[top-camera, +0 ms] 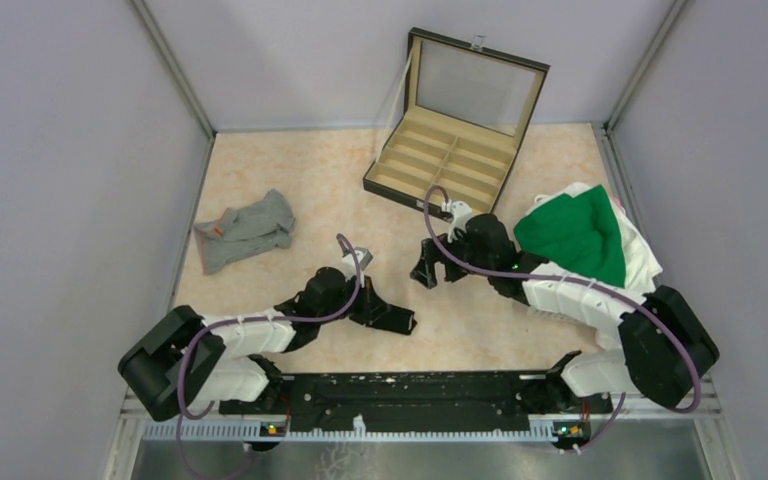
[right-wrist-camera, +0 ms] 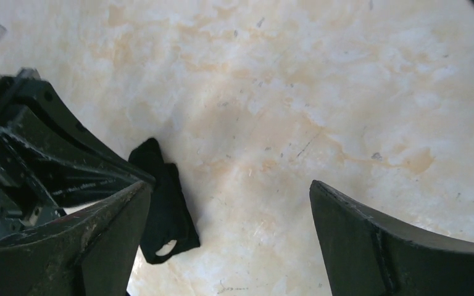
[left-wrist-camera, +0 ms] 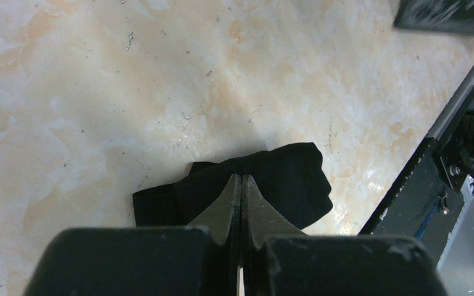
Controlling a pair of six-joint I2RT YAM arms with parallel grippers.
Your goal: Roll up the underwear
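The black underwear (top-camera: 394, 320) (left-wrist-camera: 290, 185) (right-wrist-camera: 170, 209) lies folded into a small bundle on the table near the front centre. My left gripper (top-camera: 365, 310) is shut with its tips down on the bundle; whether fabric is pinched between them is hard to tell. My right gripper (top-camera: 432, 265) hangs open above bare table, up and to the right of the bundle, with nothing between its fingers.
A grey cloth (top-camera: 245, 230) lies at the left. An open compartment case (top-camera: 450, 160) stands at the back. Green (top-camera: 570, 235) and white fabrics (top-camera: 640, 260) are piled at the right. The table between case and bundle is mostly clear.
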